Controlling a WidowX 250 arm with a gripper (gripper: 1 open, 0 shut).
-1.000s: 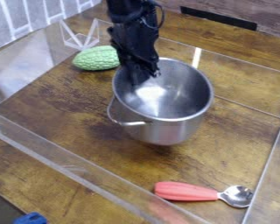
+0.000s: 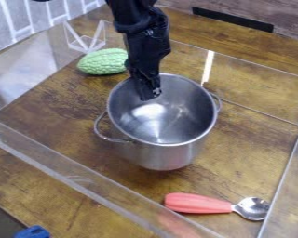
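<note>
My black gripper (image 2: 146,85) reaches down from the top to the back-left rim of a steel pot (image 2: 164,125). Its fingertips are at the rim, partly lost against the pot's inside, so I can't see clearly what is between them. The pot has wire handles and is in the middle of the work area; whether it rests on the wood or is raised is hard to tell.
A green bumpy vegetable (image 2: 103,61) lies behind at the left. A spoon with a red handle (image 2: 204,202) lies at the front right. Clear panels border the wooden board (image 2: 52,121). A blue object (image 2: 30,232) sits at the lower-left corner.
My gripper and the pot have shifted left and toward the front of the view since about a second ago. The vegetable and spoon have stayed in place.
</note>
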